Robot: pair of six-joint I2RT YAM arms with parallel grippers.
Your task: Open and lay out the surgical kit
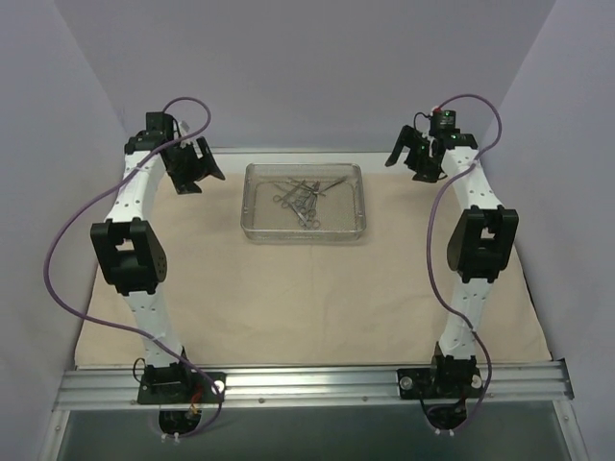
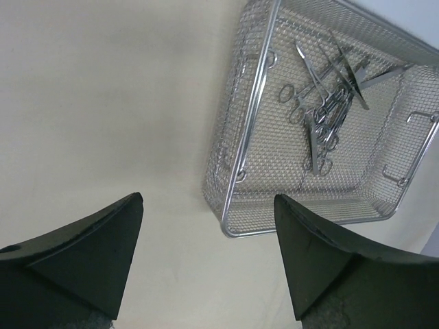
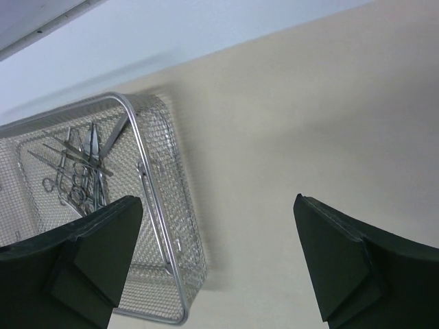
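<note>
A wire-mesh basket (image 1: 249, 197) with a metal rim sits at the back middle of the table. Several metal surgical instruments (image 1: 307, 202), scissors and clamps among them, lie in a crossed heap inside it. My left gripper (image 1: 212, 161) is open, off the basket's left side; in the left wrist view the basket's near corner (image 2: 228, 229) shows beyond its spread fingers (image 2: 312, 257). To the right of the basket hangs my right gripper (image 1: 392, 149), open as well. Nothing is between its fingers, and the basket rim (image 3: 159, 205) appears at the left of the right wrist view.
The tan table surface (image 1: 312, 298) in front of the basket is bare, with free room on both sides too. A white strip (image 1: 317, 158) runs behind the basket. Grey walls (image 1: 307, 77) close in the back and sides.
</note>
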